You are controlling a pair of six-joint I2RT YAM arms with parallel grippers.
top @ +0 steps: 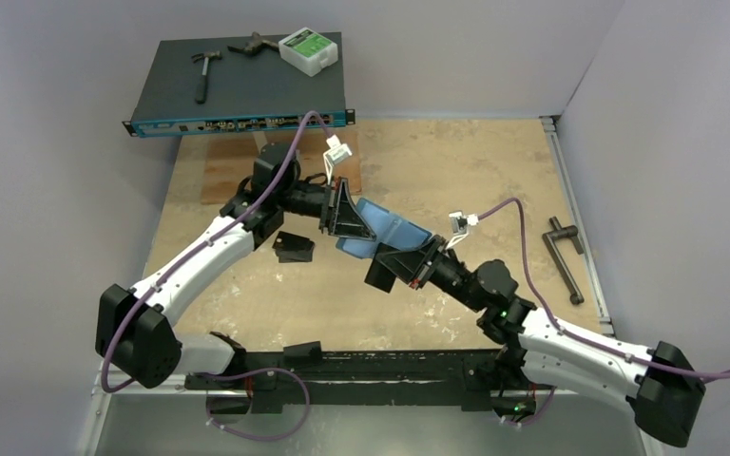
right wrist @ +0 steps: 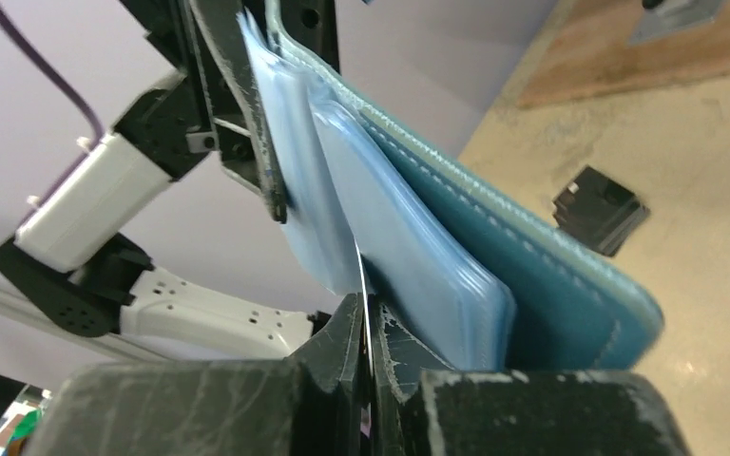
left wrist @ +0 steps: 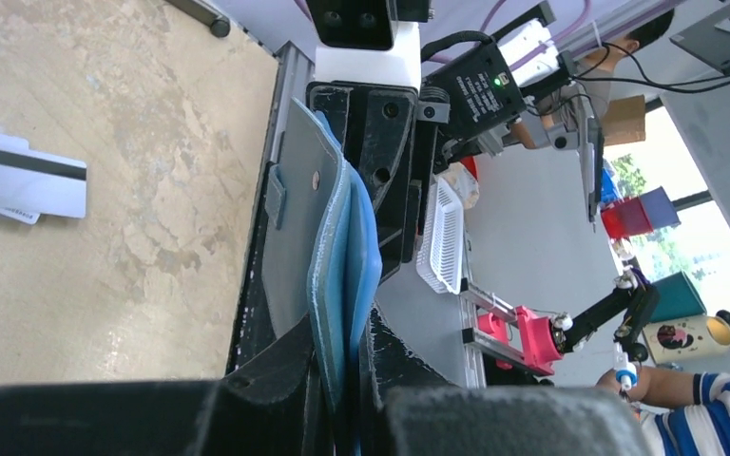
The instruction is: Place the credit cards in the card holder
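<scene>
The light-blue card holder (top: 390,224) hangs unfolded above the table, and my left gripper (top: 369,235) is shut on its edge. From the left wrist, the holder (left wrist: 337,247) stands nearly edge-on between the fingers. My right gripper (top: 386,253) is shut on a dark card (top: 380,273) at the holder's front side. Seen from the right wrist, that card is a thin pale edge (right wrist: 365,313) between the fingers, close beside the clear sleeves (right wrist: 409,237). Whether its tip is inside a sleeve I cannot tell. Loose cards (top: 293,247) lie overlapping on the table to the left.
A wooden board (top: 233,169) lies at the back left before a dark rack unit (top: 247,76) carrying tools and a white box (top: 308,51). A grey metal handle (top: 565,261) rests at the right edge. The table's middle is clear.
</scene>
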